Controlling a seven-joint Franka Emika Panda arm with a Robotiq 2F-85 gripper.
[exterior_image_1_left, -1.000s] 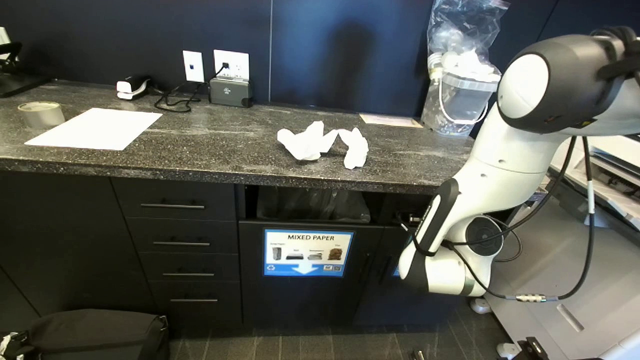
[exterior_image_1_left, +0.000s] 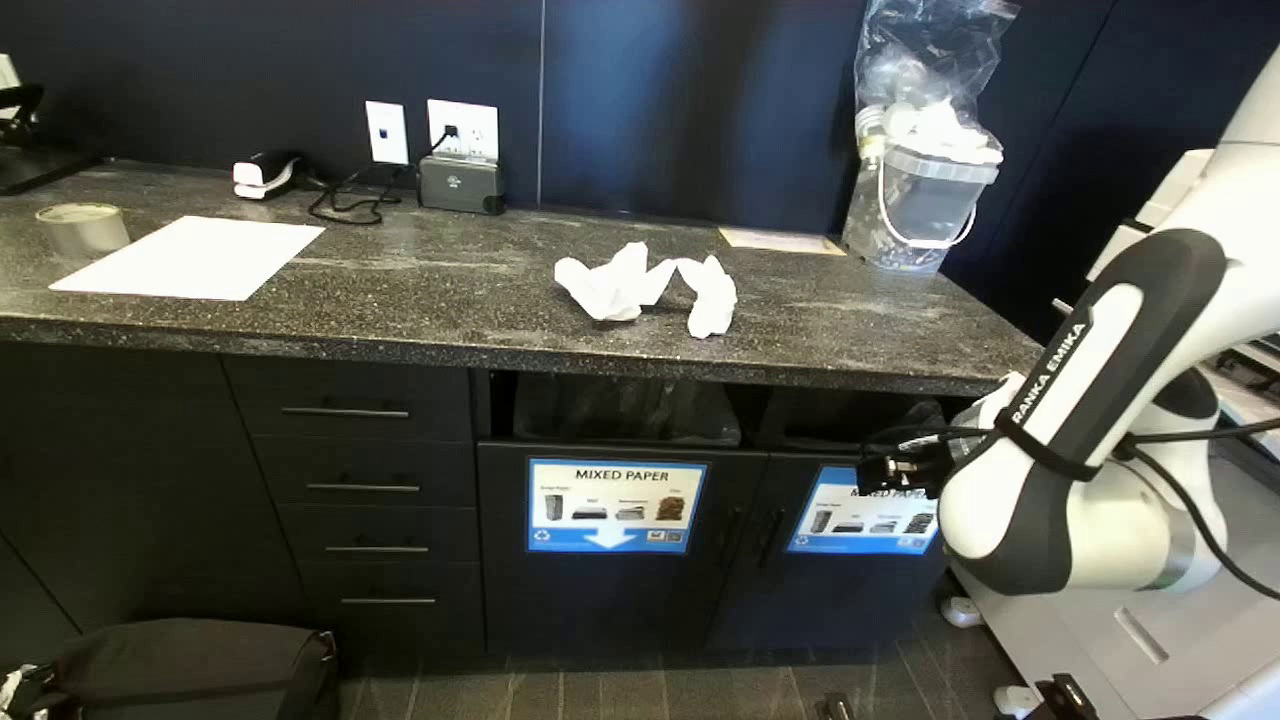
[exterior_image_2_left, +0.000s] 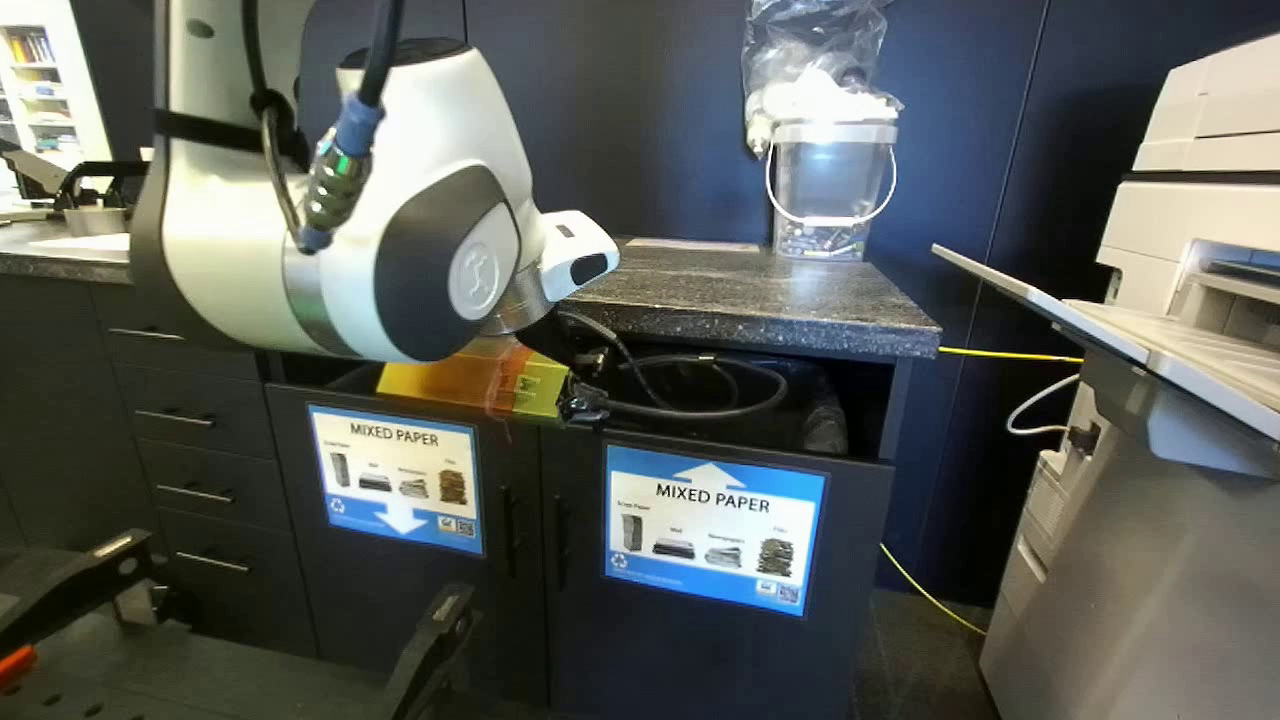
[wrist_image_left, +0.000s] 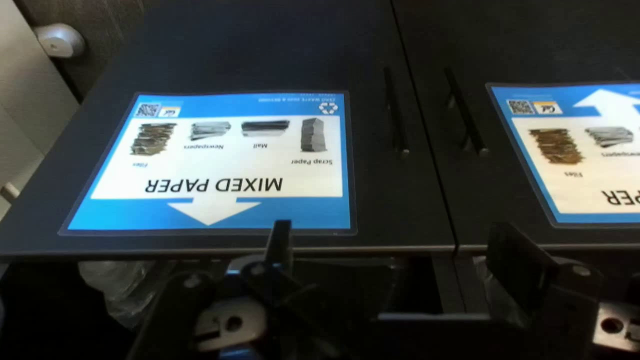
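My gripper is open, its black fingers wide apart in the wrist view with nothing between them. In exterior view 1 the gripper (exterior_image_1_left: 897, 468) is in front of the right cabinet, below the counter edge and partly over that cabinet's sign (exterior_image_1_left: 822, 528). On the counter lie two crumpled white papers, a larger one (exterior_image_1_left: 613, 283) and a smaller one (exterior_image_1_left: 710, 296) to its right. Below them, the left bin opening (exterior_image_1_left: 624, 408) shows a dark liner. The right bin opening (exterior_image_2_left: 744, 402) sits above its cabinet door.
A clear bucket (exterior_image_1_left: 906, 210) stands at the counter's right end. White paper (exterior_image_1_left: 192, 258) and a tape roll (exterior_image_1_left: 84, 228) lie on the left. A printer (exterior_image_2_left: 1128, 480) stands right of the cabinets. Beside the gripper is a yellow translucent item (exterior_image_2_left: 480, 378), unclear in kind.
The arm has moved to the right in exterior view 1, uncovering most of the right cabinet's sign. The crumpled papers lie where they were.
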